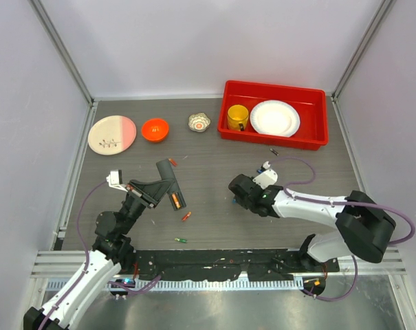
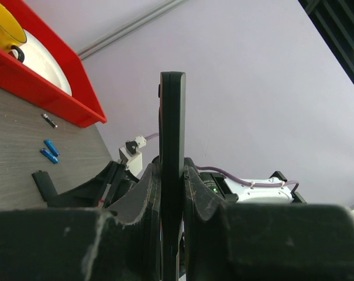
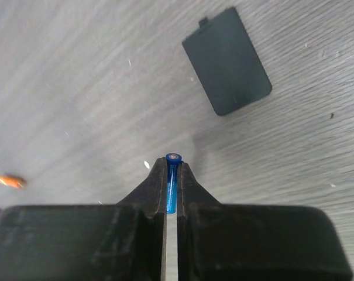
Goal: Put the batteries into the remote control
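My left gripper (image 1: 168,183) is shut on the dark grey remote (image 1: 172,185), with orange batteries (image 1: 175,201) visible in its open compartment; in the left wrist view the remote stands upright between the fingers. My right gripper (image 1: 236,196) is shut on a blue battery (image 3: 172,187), held upright over the table. A dark battery cover (image 3: 226,61) lies flat beside it in the right wrist view. Blue batteries (image 2: 51,151), a dark battery (image 2: 48,120), orange batteries (image 1: 185,216) and a green battery (image 1: 181,240) lie loose on the table.
A red bin (image 1: 308,137) with a yellow mug and white plate stands at the back right. A pink-white plate (image 1: 111,130), orange bowl (image 1: 155,129) and patterned bowl (image 1: 199,122) sit at the back left. The front middle is mostly clear.
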